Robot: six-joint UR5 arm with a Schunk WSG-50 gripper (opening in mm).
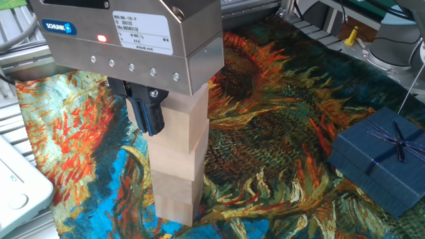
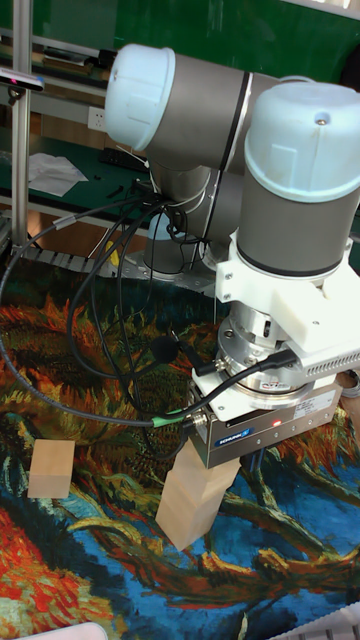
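Note:
Several pale wooden blocks form a stack (image 1: 174,159), its levels slightly out of line with one another. The top block (image 1: 186,126) sits right under the metal body of my gripper (image 1: 147,119). The dark fingers point down in front of that block and cover part of its face in exterior view 2. Whether they grip it or merely stand against it does not show, as the body hides much of the block's top. From the other side, the stack (image 2: 195,501) stands beneath the left part of the gripper body. A separate wooden block (image 2: 51,467) lies alone at the left.
A dark blue gift box (image 1: 382,159) with a ribbon rests at the right of the painted cloth (image 1: 265,153). At the left edge is a white device (image 1: 23,179). Black cables (image 2: 101,320) hang in loops beside the arm.

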